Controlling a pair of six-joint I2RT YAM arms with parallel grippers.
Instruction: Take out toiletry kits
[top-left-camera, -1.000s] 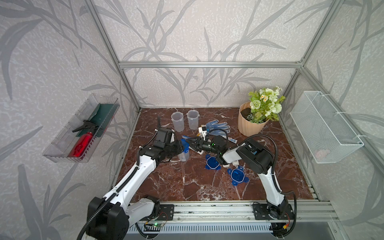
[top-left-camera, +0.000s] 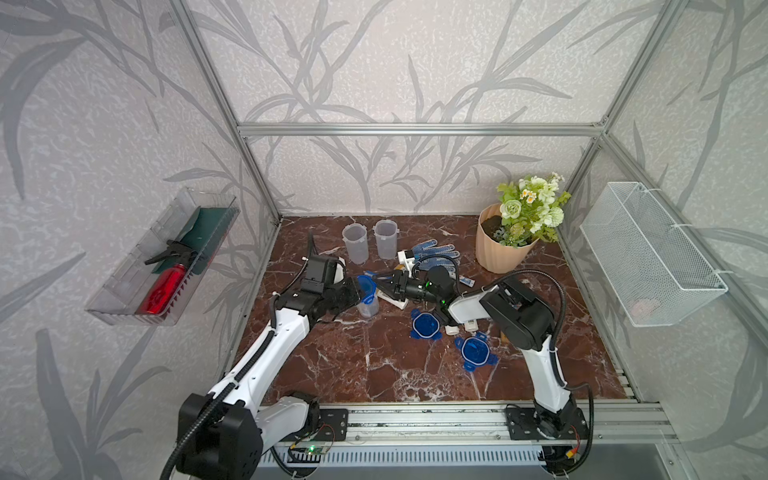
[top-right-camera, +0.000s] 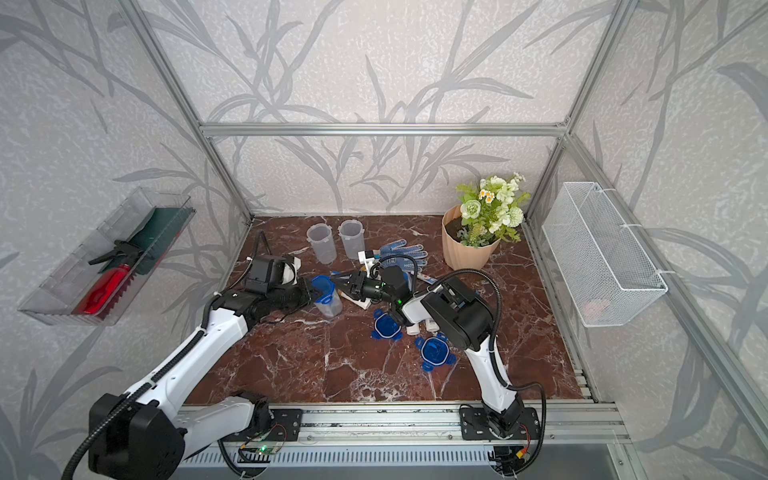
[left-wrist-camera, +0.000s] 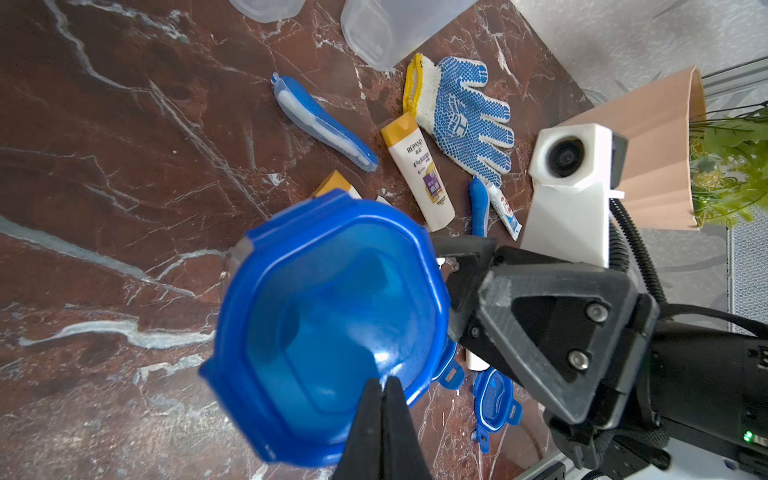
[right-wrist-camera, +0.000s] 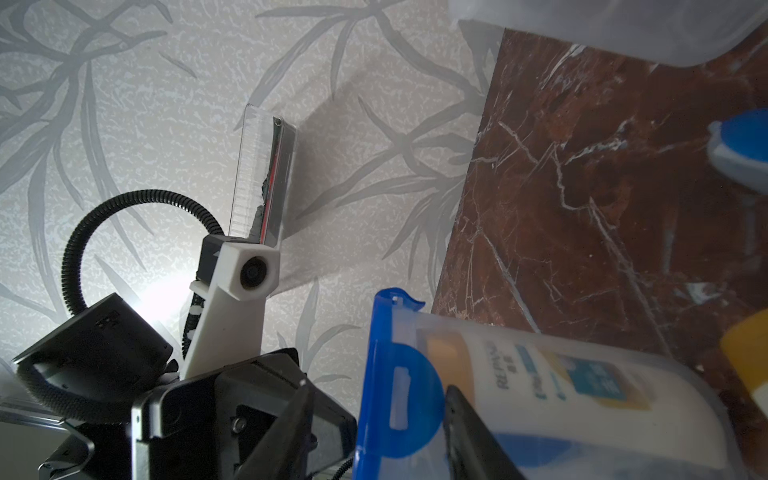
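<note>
In the left wrist view a clear container with a blue lid (left-wrist-camera: 336, 312) stands close below. Through the container's wall (right-wrist-camera: 576, 392) I see a bottle with an orange cap and something blue. My right gripper is shut on the container at its blue lid edge, one finger on either side. My left gripper is shut at the near edge of the lid, nothing visible between its fingertips; whether it touches the lid I cannot tell. Two open empty containers, a left one (top-left-camera: 355, 243) and a right one (top-left-camera: 385, 239), stand behind.
Blue lids (top-left-camera: 425, 325) lie at front right. A lotion bottle (left-wrist-camera: 420, 172), a blue toothbrush case (left-wrist-camera: 324, 124) and a glove (left-wrist-camera: 464, 112) lie on the table. A flower pot (top-left-camera: 500, 244) stands back right. The front left tabletop is clear.
My left gripper has shifted slightly left, and more of the blue lid now shows. My right arm has moved only slightly.
</note>
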